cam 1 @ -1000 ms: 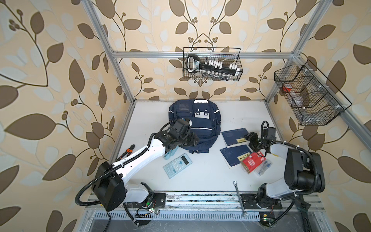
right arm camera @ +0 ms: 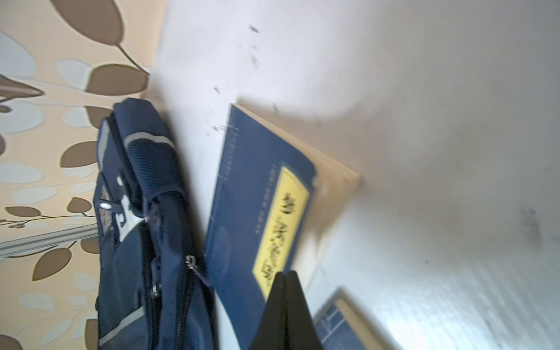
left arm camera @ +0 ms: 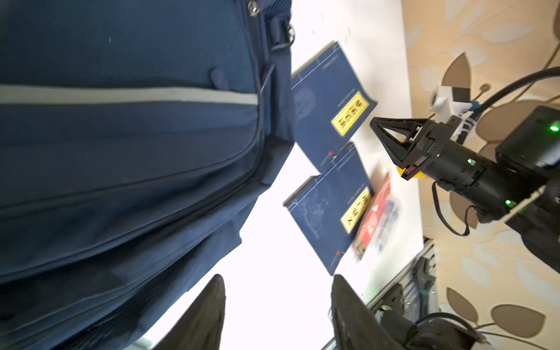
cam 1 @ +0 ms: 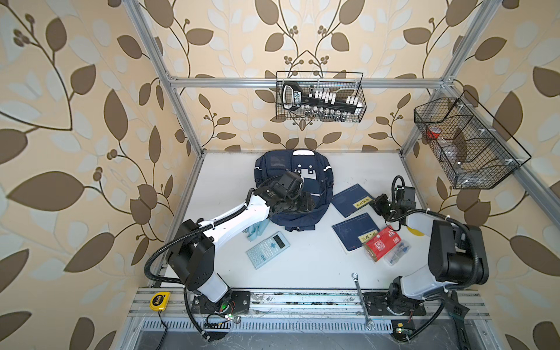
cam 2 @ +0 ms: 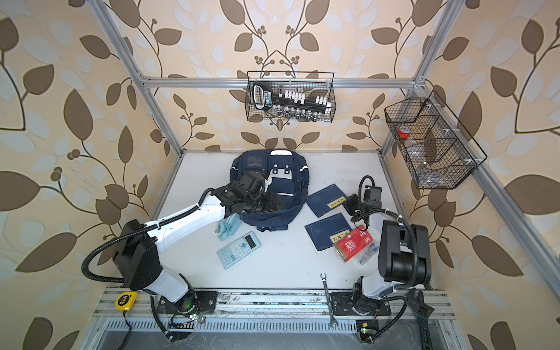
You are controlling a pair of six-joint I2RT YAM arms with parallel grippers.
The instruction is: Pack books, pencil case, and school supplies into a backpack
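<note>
A navy backpack (cam 1: 303, 163) lies at the back middle. My left gripper hangs over its lower part, fingers apart, nothing visible between them. Two navy books, the upper one (cam 1: 347, 198) and the lower one (cam 1: 350, 230), lie right of it. A red packet (cam 1: 382, 240) and a clear bag (cam 1: 398, 254) touch near the lower book. A light blue calculator (cam 1: 267, 248) and blue cloth (cam 2: 227, 227) sit left front. My right gripper is shut, empty, beside the upper book.
Wire baskets (cam 1: 320, 116) hang at the back and right wall. A wrench (cam 1: 361, 300) rests at the front rail. Bare white table (cam 1: 221, 175) shows left of the backpack.
My left gripper has moved right and toward the back over the backpack. My right gripper has moved slightly. The upper book has shifted a little left and turned.
</note>
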